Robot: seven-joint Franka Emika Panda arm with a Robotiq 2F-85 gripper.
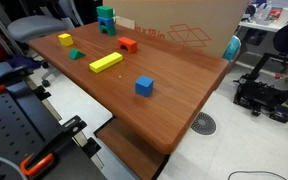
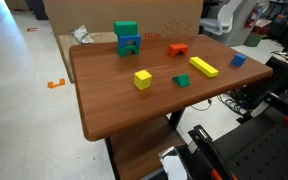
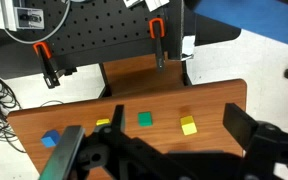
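My gripper is open above the near edge of the wooden table, its dark fingers (image 3: 72, 150) wide apart with nothing between them. On the table are a blue cube (image 1: 144, 86), a long yellow block (image 1: 106, 62), a red arch-like block (image 1: 128, 46), a green triangular block (image 2: 182, 80) and a yellow cube (image 2: 142, 79). At the back, a green block (image 2: 127, 28) rests on top of blue pieces (image 2: 129, 46). In the wrist view, the green block (image 3: 145, 118) and yellow cube (image 3: 188, 125) lie between the finger silhouettes; the stack is hidden.
A cardboard panel (image 1: 189, 25) stands behind the table. Bare wood (image 1: 179, 110) spreads around the blue cube, and more is clear at the opposite end. The black perforated robot stand (image 3: 104, 40) lies across a gap from the table's near edge.
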